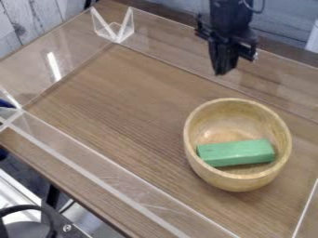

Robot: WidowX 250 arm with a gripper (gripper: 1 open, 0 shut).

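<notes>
The black gripper (pixel 222 63) hangs over the back right part of the wooden table, pointing down, shut, with no object visible between its fingers. In front of it, toward the lower right, a tan round bowl (pixel 196 127) holds a green block (pixel 235 152).
A small white wire-like object (pixel 113 28) stands at the back left of the table (pixel 99 112). The middle and left of the table are otherwise clear. Black items lie off the table at the lower left.
</notes>
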